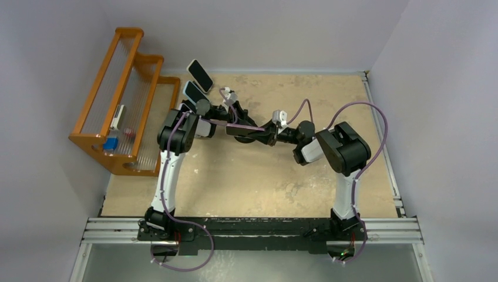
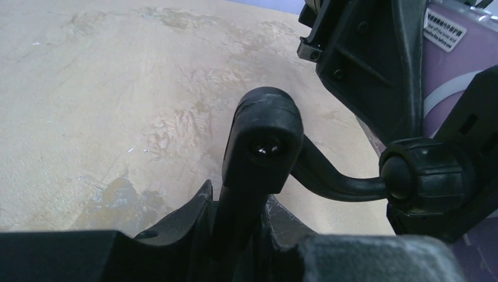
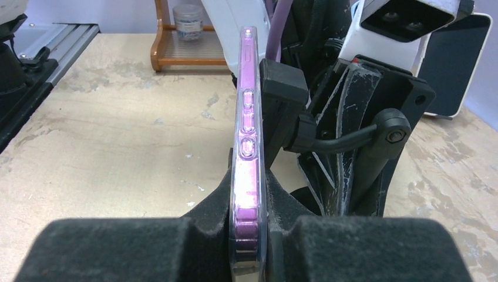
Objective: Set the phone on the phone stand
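Observation:
The purple phone (image 1: 244, 129) lies crosswise between the arms at mid-table, seen edge-on in the right wrist view (image 3: 247, 147), held by my right gripper (image 1: 267, 134). Right behind it is the black phone stand, mostly covered in the top view, its arm and hinges large in the left wrist view (image 2: 370, 70). My left gripper (image 1: 241, 114) is at the stand; in its own view a black post (image 2: 261, 141) of the stand rises between its fingers, which are shut on it.
A wooden rack (image 1: 85, 136) fills the left side. Other phones (image 1: 199, 74) stand at the back left. The front middle and right rear of the table are clear.

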